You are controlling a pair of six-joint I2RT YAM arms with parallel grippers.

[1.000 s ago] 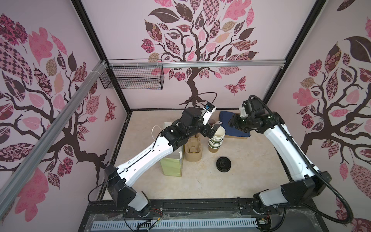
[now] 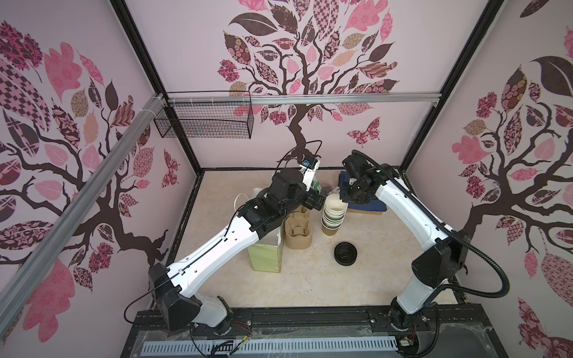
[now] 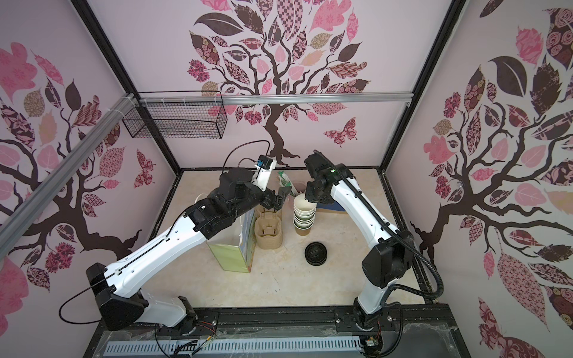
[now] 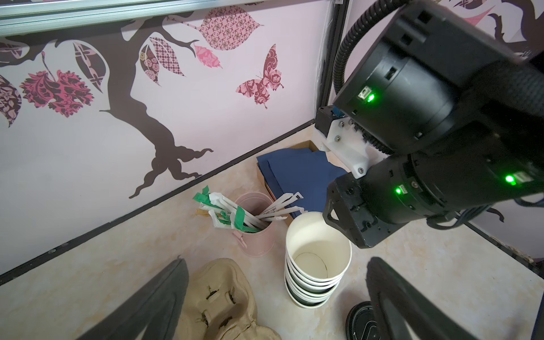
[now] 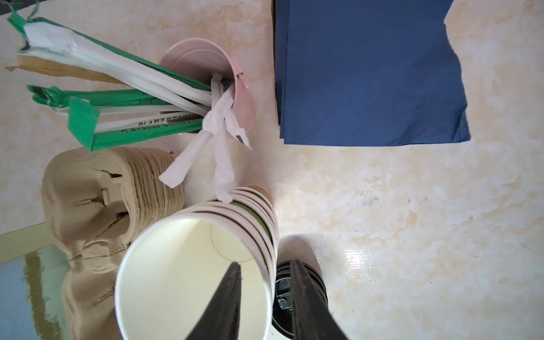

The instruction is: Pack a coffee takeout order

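Note:
A stack of white paper cups (image 2: 334, 216) stands near the table's centre, beside tan cup carriers (image 3: 268, 232) and a stack of black lids (image 3: 315, 253). My right gripper is over the cup stack, fingers part open at the top cup's near right rim; whether they touch is unclear. My left gripper hangs above the carriers, fingers wide apart with nothing between them. A paper bag (image 2: 264, 257) with a pale green side stands behind the left arm.
A pink container (image 4: 255, 240) of straws and stirrers and blue napkins (image 5: 374, 73) lie behind the cups. A wire basket (image 2: 203, 119) hangs at upper left. The table's front right is clear.
The right arm has moved left to above the cup stack. The left arm has drawn back slightly to the left, clear of the cups.

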